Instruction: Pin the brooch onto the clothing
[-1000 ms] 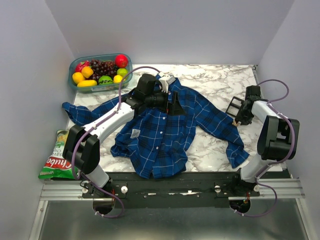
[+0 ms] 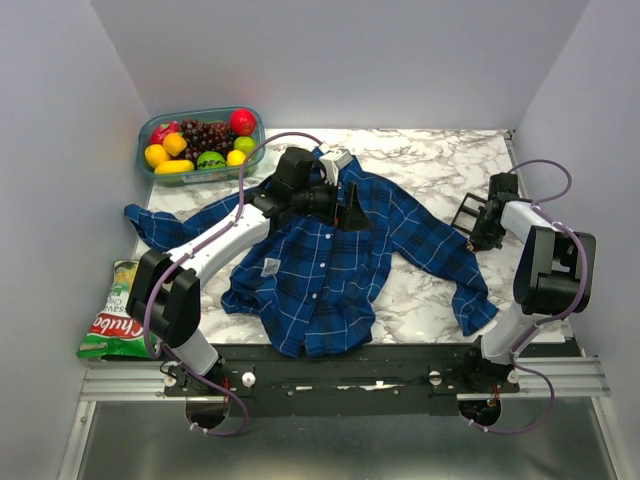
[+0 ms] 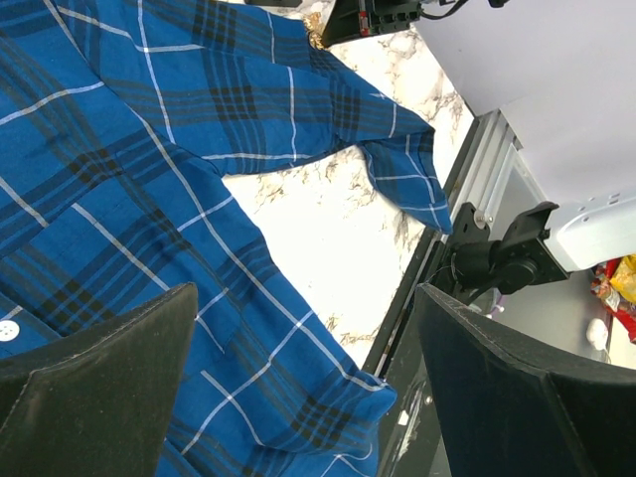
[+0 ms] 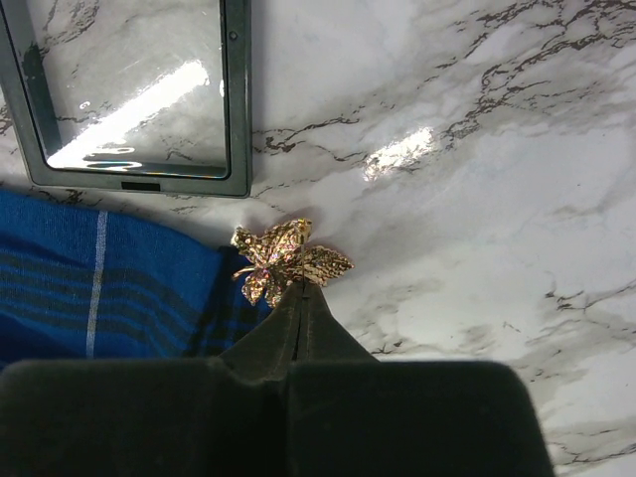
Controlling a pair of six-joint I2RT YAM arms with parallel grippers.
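The gold, leaf-shaped brooch (image 4: 288,260) lies at the edge of the shirt sleeve, partly over the cloth and partly over the marble. My right gripper is shut, its tips meeting at the brooch's near edge; whether they pinch a thin part of it cannot be made out. From above, the brooch (image 2: 470,245) shows as a small gold spot beside that gripper (image 2: 478,243). A blue plaid shirt (image 2: 320,265) lies spread on the table. Over its upper middle hangs my left gripper, fingers wide apart with only cloth and table visible beneath.
A dark-framed box with a clear window (image 4: 238,119) sits just behind the brooch. Fruit fills a teal basket (image 2: 190,178) at the back left, and a green snack bag (image 2: 112,325) lies at the left front. Bare marble (image 2: 430,295) shows in front of the sleeve.
My right gripper has shifted slightly left toward the sleeve edge, closing over the near side of the brooch. The left arm and the shirt look unmoved.
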